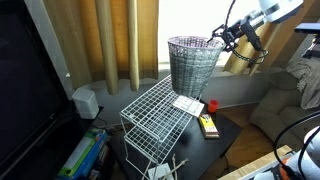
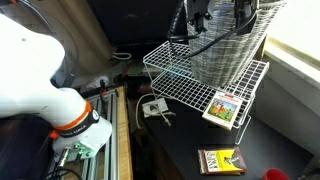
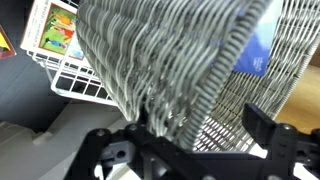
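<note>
A grey woven basket [image 1: 194, 72] with a pink inside stands upright over the white wire rack [image 1: 150, 113]; whether its base touches the rack is hard to tell. At its rim is my gripper [image 1: 224, 41], on the right side in exterior view 1. In the wrist view the basket's woven wall [image 3: 170, 60] fills the middle, and its rim runs between the dark fingers. Those fingers stand apart, with room beside the rim. Exterior view 2 has the basket [image 2: 225, 60] partly hidden behind the dark gripper parts.
A picture card or box [image 2: 223, 109] lies at the rack's near edge. Another colourful box [image 2: 221, 161] and a red cup [image 1: 212, 105] are on the dark table. The curtain [image 1: 110, 40] hangs behind, and the table's front stays mostly clear.
</note>
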